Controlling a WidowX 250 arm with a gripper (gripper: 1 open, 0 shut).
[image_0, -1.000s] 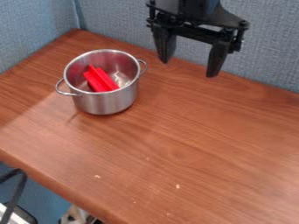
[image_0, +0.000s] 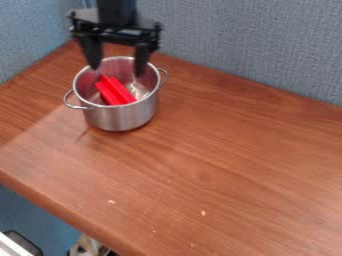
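My black gripper (image_0: 118, 40) is open and blurred above the steel pot (image_0: 120, 116) in the upper left of the camera view. The pot has wire handles on both sides. Inside it lie red objects (image_0: 115, 90), partly hidden by the rim, side by side.
The wooden table (image_0: 227, 170) is clear to the right and in front of the pot. A grey-blue padded wall (image_0: 261, 40) runs along the back, and another panel stands at the left. The table's front left edge shows at the bottom left.
My gripper has swept left from above the bare right side of the table to over the pot. The pot and red objects have stayed in place.
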